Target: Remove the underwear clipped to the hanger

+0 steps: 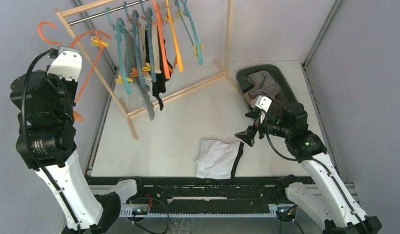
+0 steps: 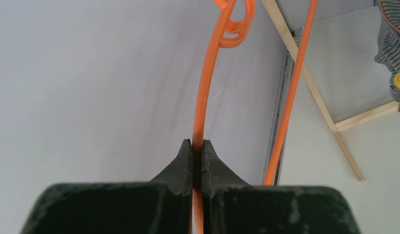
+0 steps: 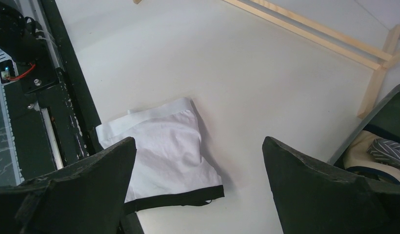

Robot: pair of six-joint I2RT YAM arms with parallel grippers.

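Note:
My left gripper is shut on an orange hanger, holding it by one of its bars. In the top view this hanger's hook sticks up free to the left of the rack, and no garment shows on its visible parts. White underwear with a black waistband lies flat on the table near the front edge. Above the table beside the bin, my right gripper stands open; the right wrist view shows nothing between its widely spread fingers.
A wooden rack carries several coloured hangers with clips, some bearing dark and grey garments. At the back right stands a dark green bin with cloth inside. Bare table lies between rack and underwear.

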